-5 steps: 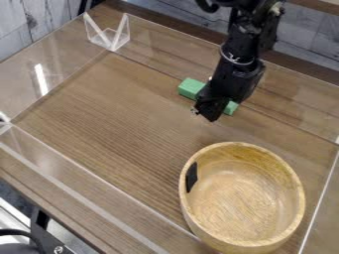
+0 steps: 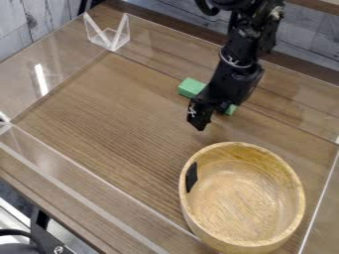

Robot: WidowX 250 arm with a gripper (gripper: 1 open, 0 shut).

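Note:
My black gripper [image 2: 212, 111] hangs open over a green rectangular object [image 2: 192, 88] on the wooden table, its fingers reaching down in front of it toward the tabletop. The gripper hides much of the green object, so whether it touches it is hard to tell.
A large beige round bowl [image 2: 241, 198] sits at the front right, with a small black piece at its left rim. A clear plastic piece [image 2: 109, 32] is at the back left. The wooden table [image 2: 99, 129] is otherwise clear on the left and middle.
My gripper has moved slightly down and toward the front left, its fingertips now lower, in front of the green object.

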